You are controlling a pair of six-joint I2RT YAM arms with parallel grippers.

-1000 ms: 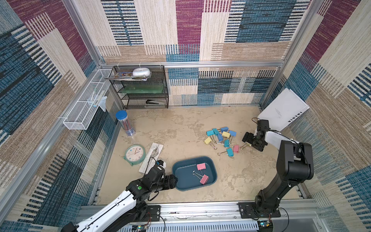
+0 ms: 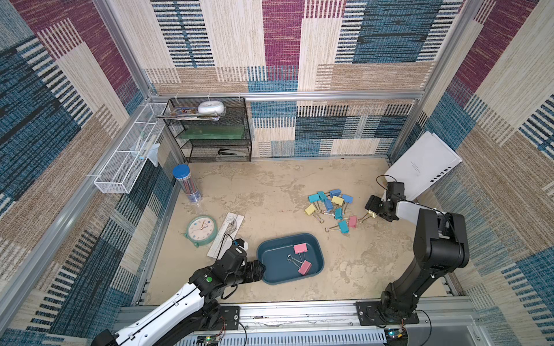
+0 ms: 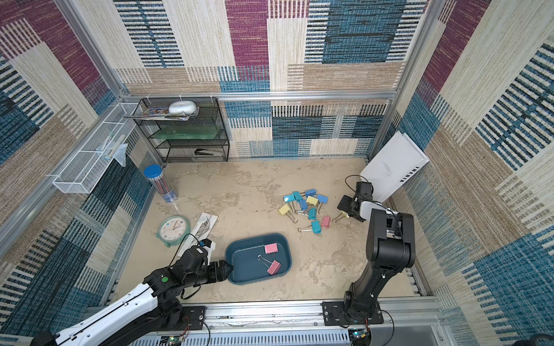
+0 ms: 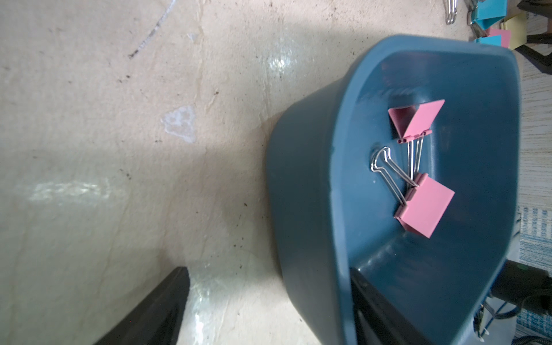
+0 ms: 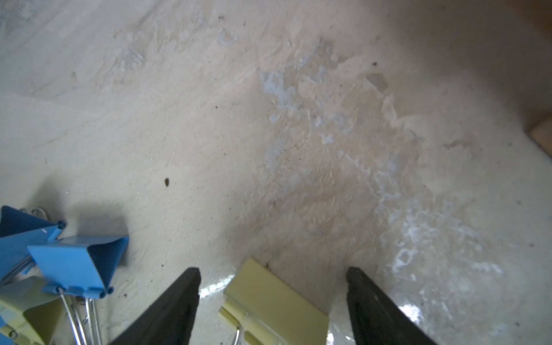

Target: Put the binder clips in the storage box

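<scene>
The blue storage box [image 2: 275, 276] stands at the front middle with two pink binder clips, an upper one [image 4: 416, 122] and a lower one [image 4: 426, 205], inside. At its left wall, my left gripper is open, one finger outside the wall and the other inside. Over on the right, my right gripper is open around a lone yellow clip [image 5: 279, 307] on the table, with gaps showing beside the clip. A loose pile of blue, teal, yellow and pink clips, including a blue clip [image 5: 77, 261] and a pink one [image 2: 352, 221], lies left of it.
A white box file [image 2: 421, 167] leans behind the right gripper. Along the left are a green clock [image 2: 202, 230], a blue-lidded jar [image 2: 188, 183] and a white card [image 2: 222, 242]. Open table lies between the pile and the storage box.
My right gripper has shifted slightly, and the yellow clip beside it shows more than one second ago. The left arm and the storage box have stayed put.
</scene>
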